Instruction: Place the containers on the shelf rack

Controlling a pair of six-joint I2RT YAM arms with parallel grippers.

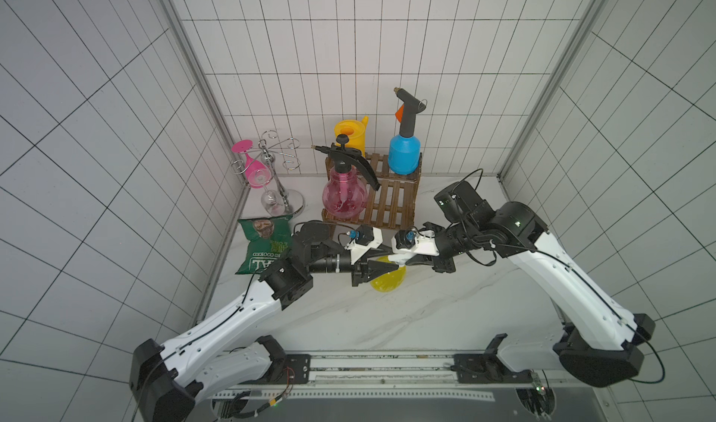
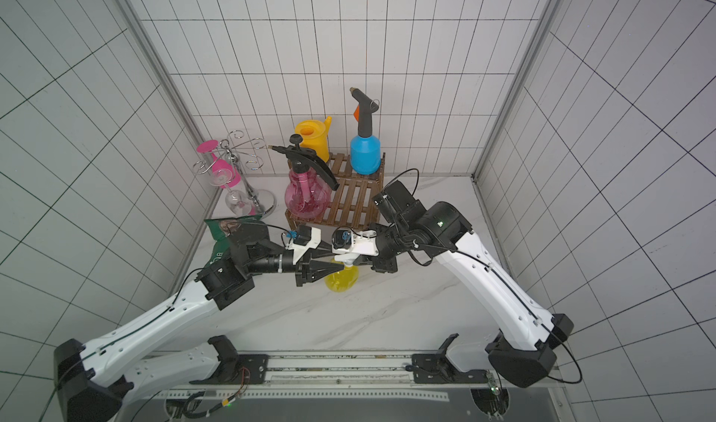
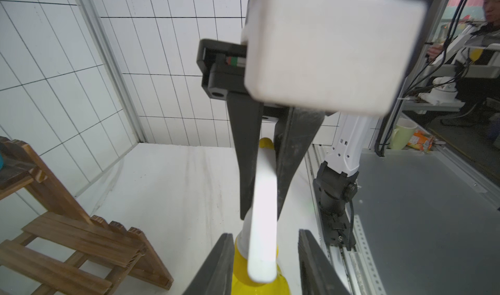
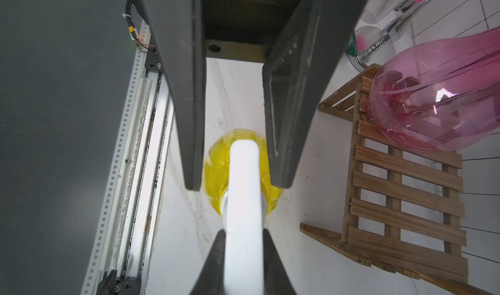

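Note:
A yellow see-through watering can (image 4: 216, 164) with a white top (image 3: 264, 216) hangs over the table. My right gripper is shut on the white top; its black fingers pinch it in the left wrist view. My left gripper stands part open, its two fingers (image 3: 312, 263) on either side of the white piece with gaps showing. In the top left view both grippers meet over the yellow body (image 1: 389, 279). A slatted wooden shelf (image 1: 388, 205) stands behind them.
On the shelf are a pink sprayer (image 1: 344, 194), a blue sprayer (image 1: 404, 153) and another yellow can (image 1: 350, 132). A glass rack (image 1: 287, 202) and a green bag (image 1: 261, 250) lie left. Slats in the shelf's front right are bare.

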